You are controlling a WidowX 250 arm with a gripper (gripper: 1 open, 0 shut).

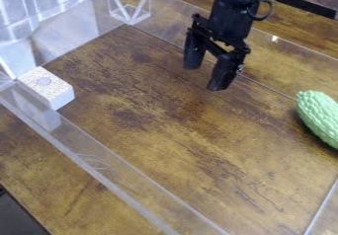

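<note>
My black gripper [209, 66] hangs from the top centre over the wooden surface, its two fingers apart and nothing visible between them. A white speckled block [46, 88] lies at the left, well away from the gripper. A light green, bumpy, elongated object [318, 117] lies at the right edge, partly out of view.
Transparent low walls [126, 177] border the brown board [172, 160]. The middle and front of the board are clear. A grey-white quilted material [40, 7] is at the top left.
</note>
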